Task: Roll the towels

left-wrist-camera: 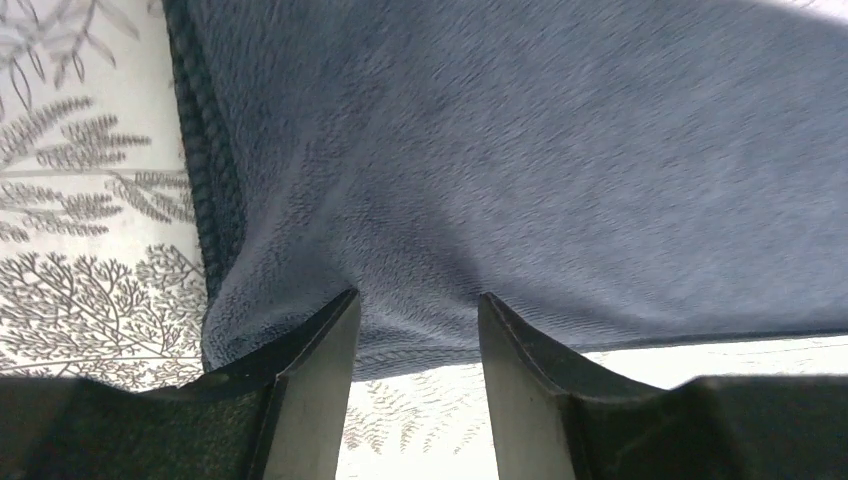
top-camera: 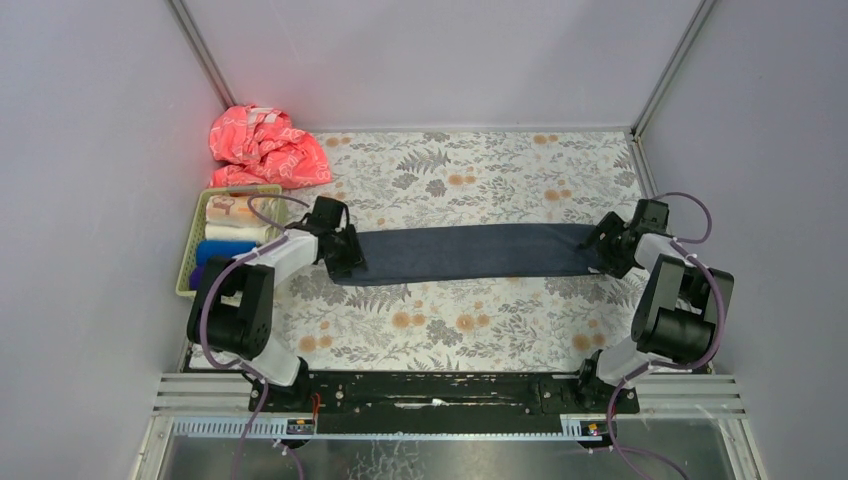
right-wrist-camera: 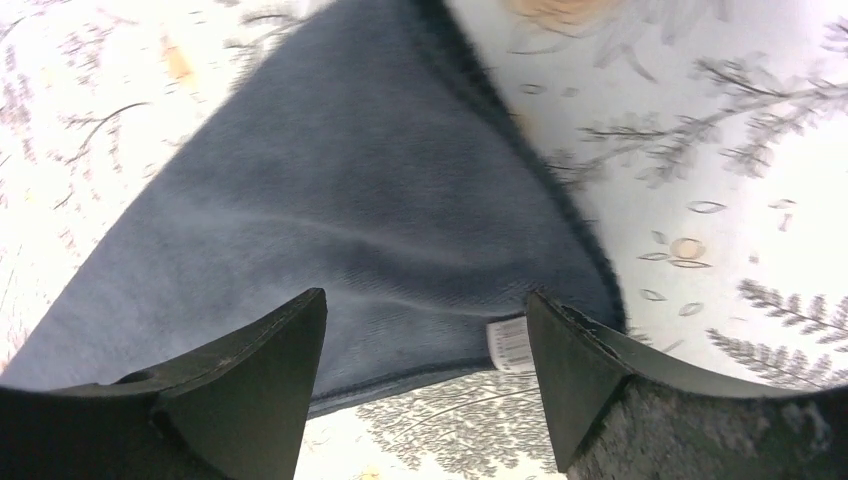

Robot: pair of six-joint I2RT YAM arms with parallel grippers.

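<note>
A dark blue-grey towel (top-camera: 470, 252) lies as a long folded strip across the table. At its left end, my left gripper (top-camera: 350, 268) is over the cloth; in the left wrist view the fingers of this gripper stand apart above the towel (left-wrist-camera: 540, 170) near its lower edge, with no cloth pinched. My right gripper (top-camera: 604, 256) is at the strip's right end. Its fingers stand wide in the right wrist view, where the gripper hovers over the towel (right-wrist-camera: 370, 190) close to a white label (right-wrist-camera: 510, 343) at the corner.
A green basket (top-camera: 186, 262) at the left holds several rolled towels, including a blue roll (top-camera: 226, 252). Behind it is a heaped coral cloth (top-camera: 268, 148). The patterned table surface (top-camera: 470, 335) is clear in front of and behind the strip.
</note>
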